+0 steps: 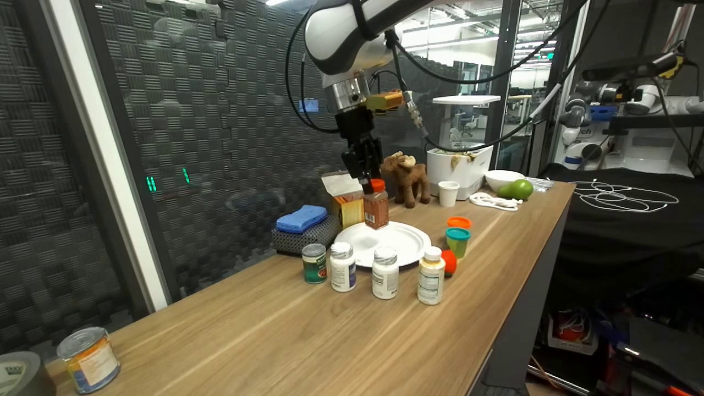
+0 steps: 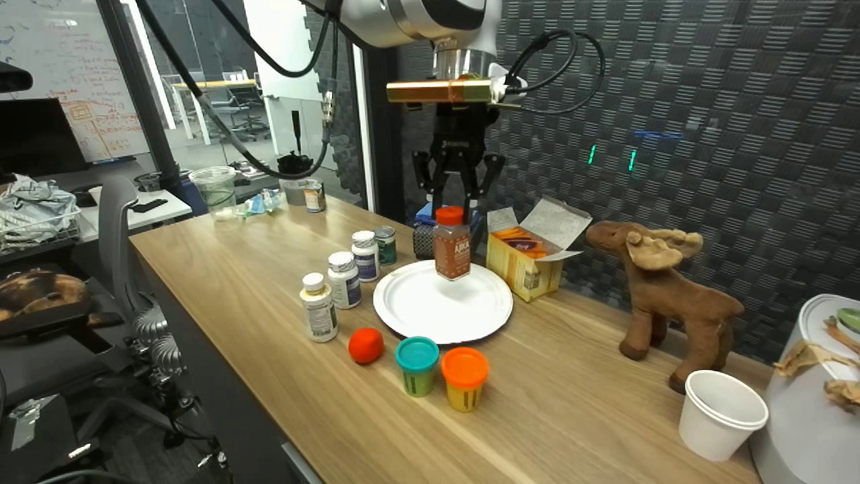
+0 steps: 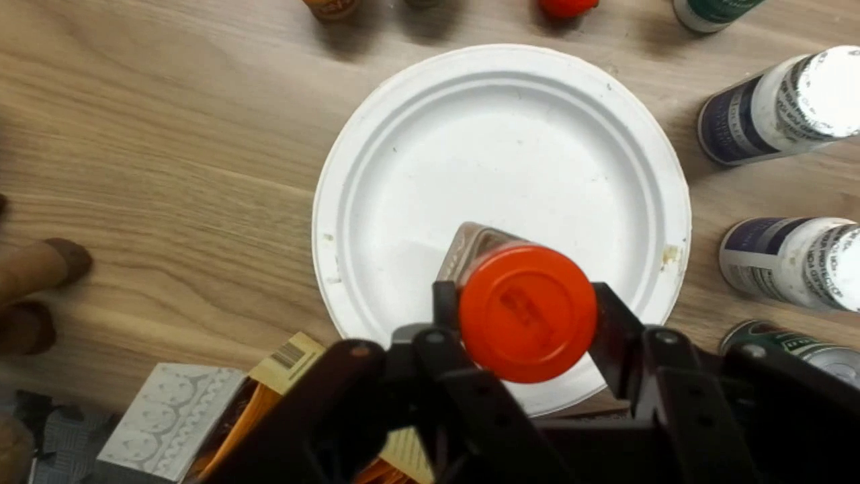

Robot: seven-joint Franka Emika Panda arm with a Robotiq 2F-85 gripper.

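Observation:
A spice bottle (image 2: 452, 249) with a red lid and reddish-brown contents hangs upright, its lid held by my gripper (image 2: 453, 211), which is shut on it. Under and around it lies the round white plate (image 2: 403, 302); from the exterior views the bottle looks to be over the plate's back part, and whether its base touches is hard to tell. Looking down in the wrist view, the red lid (image 3: 528, 314) fills the space between the two dark fingers and hides most of the bottle's body. The plate (image 3: 500, 161) is otherwise bare.
An open yellow box (image 2: 524, 270) stands close behind the plate, beside a plush moose (image 2: 677, 298). White pill bottles (image 1: 385, 274) and a green can (image 1: 314, 264) line the plate's near side. Tubs (image 2: 417, 367) and a red ball (image 2: 366, 345) sit nearby. The table's near-left stretch is clear except for a can and a roll of tape.

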